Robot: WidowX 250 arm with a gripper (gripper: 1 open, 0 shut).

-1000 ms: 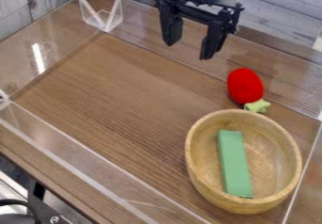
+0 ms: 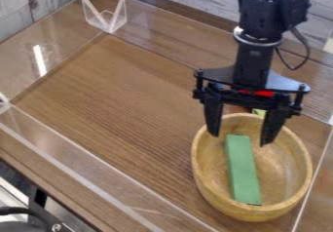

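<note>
My black gripper (image 2: 237,117) stands open above the back part of a round tan bowl (image 2: 208,189), its two fingers pointing down on either side. A green bar (image 2: 242,177) lies in the bowl below it. The arm hides most of a red object behind it; a bit of red and light green shows at the right of the gripper.
The wooden table (image 2: 104,109) is clear across the left and middle. A clear plastic holder (image 2: 104,14) stands at the back left. The table's edge runs along the top left and lower left.
The arm has come forward and down from the back of the table to over the bowl, and now covers most of the red object. The bowl and green bar have not moved.
</note>
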